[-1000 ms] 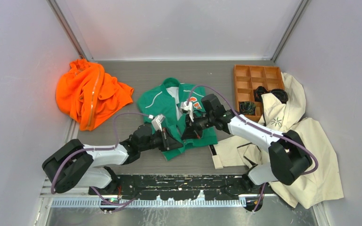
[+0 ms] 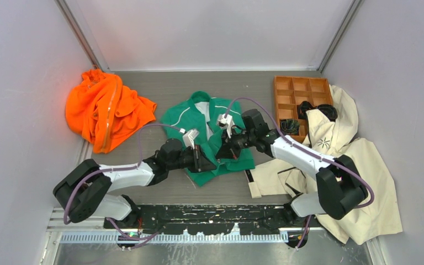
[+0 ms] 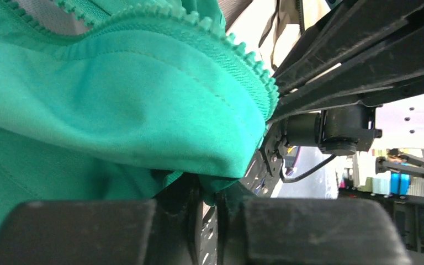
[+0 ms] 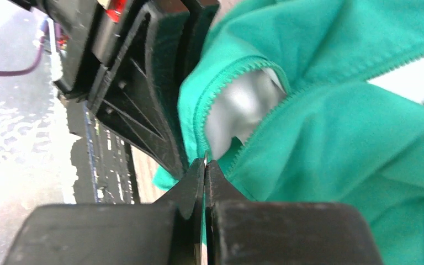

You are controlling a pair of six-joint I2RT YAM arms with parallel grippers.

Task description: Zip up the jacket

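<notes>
The green jacket lies open in the middle. My left gripper is at its lower front, fingers close together around a bunched fold of fabric below the zipper teeth; whether it grips firmly is unclear. My right gripper is just right of it, shut, at the zipper edge; what lies between its fingertips is too small to tell. In the left wrist view the right gripper's black fingers reach behind the raised fabric.
An orange garment lies at the left. A wooden compartment box with black items stands at the back right, beside cream garments. Bare tabletop shows behind the jacket.
The left gripper has moved a little toward the back, right and up.
</notes>
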